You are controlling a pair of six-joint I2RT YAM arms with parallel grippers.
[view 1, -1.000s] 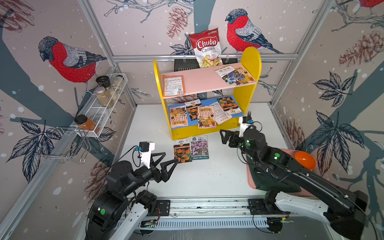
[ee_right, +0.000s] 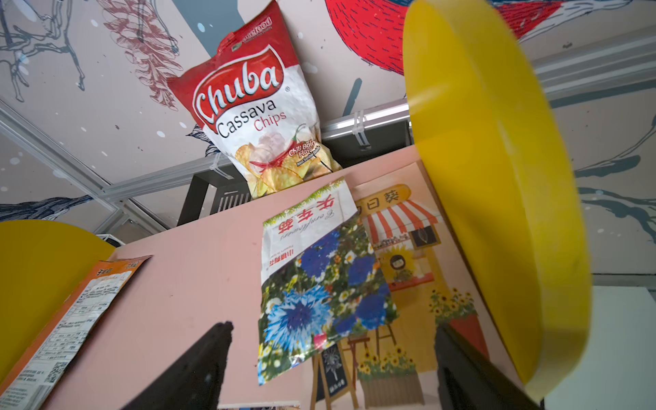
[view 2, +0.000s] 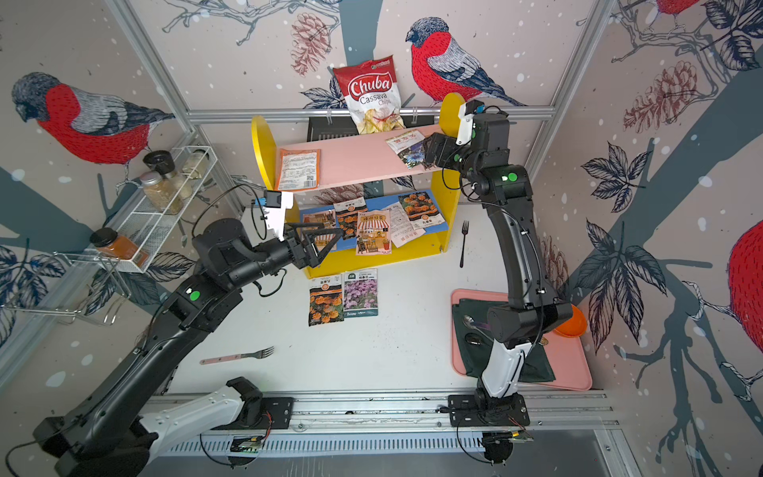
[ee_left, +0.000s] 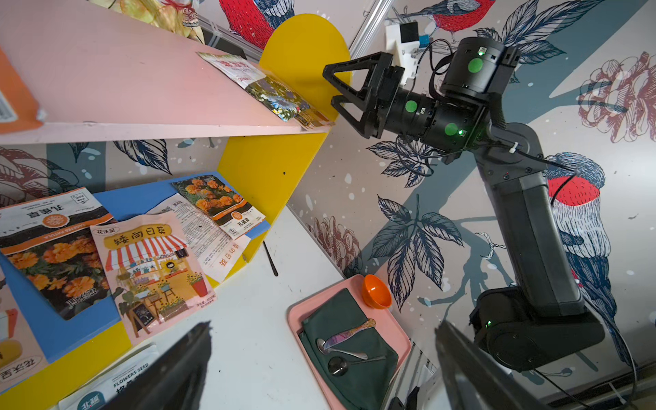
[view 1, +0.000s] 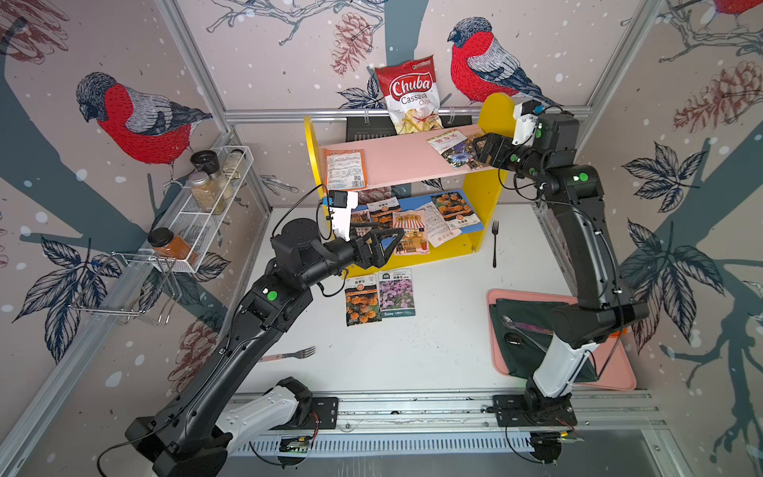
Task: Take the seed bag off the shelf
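Note:
A blue-flower seed bag [ee_right: 321, 287] lies on the pink upper shelf [ee_right: 184, 273], partly over a sunflower seed bag [ee_right: 423, 287] beside the yellow side panel. My right gripper [view 1: 481, 148] is open in front of these two, its blurred fingers [ee_right: 198, 369] apart with nothing held. At the shelf's left end an orange-edged seed bag [view 1: 345, 169] shows its printed back. Several more bags, including one with a striped awning [view 1: 411, 230], lie on the blue lower shelf. My left gripper [view 1: 391, 245] hangs open before that lower shelf, empty.
A yellow side panel [ee_right: 492, 177] rises close on the right wrist's right side. Chuba chips [view 1: 409, 95] stand behind the upper shelf. Two seed bags, orange [view 1: 363, 306] and purple [view 1: 396, 295], lie on the table. A pink tray [view 1: 496, 349] is front right; the table's middle is clear.
My right gripper has risen from above the table to the upper shelf's right end. The bags have not visibly moved.

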